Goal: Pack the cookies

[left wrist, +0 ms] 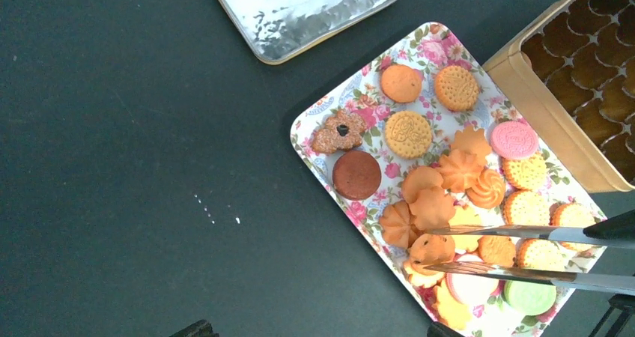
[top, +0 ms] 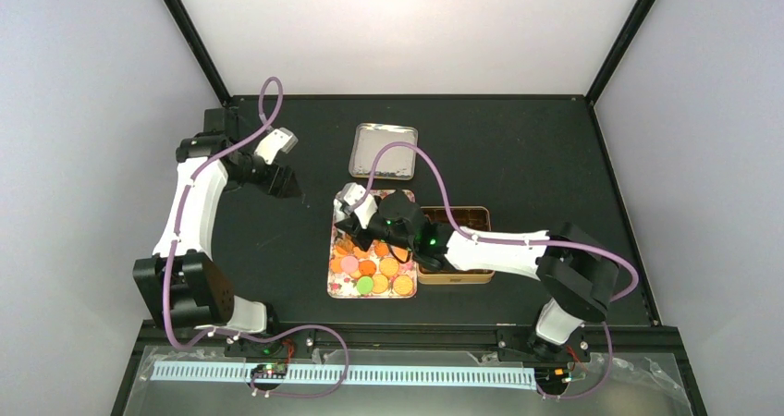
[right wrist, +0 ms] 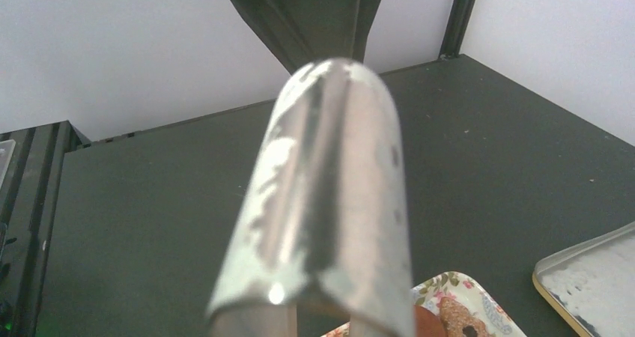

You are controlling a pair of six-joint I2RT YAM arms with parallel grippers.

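A floral tray (left wrist: 299, 131) holds assorted round, star-shaped and swirled cookies, among them a brown cookie (left wrist: 356, 175), a pink one (left wrist: 514, 140) and a green one (left wrist: 529, 297). Beside it stands a tan box (left wrist: 524, 82) with a brown compartment insert; the visible compartments look empty. Metal tongs (left wrist: 524, 232) reach over the tray's cookies, their prongs apart and no cookie visibly gripped. My right gripper (top: 356, 229) is holding the tongs, whose shiny bend fills the middle of the right wrist view. Left of the tray, my left gripper (top: 285, 183) is partly open and empty, its fingertips (left wrist: 195, 329) apart.
A shiny metal lid-like tray (top: 384, 150) lies behind the floral tray. Dark table (top: 527, 148) is free at the right rear and between the left gripper and the cookies. The right forearm passes above the tan box.
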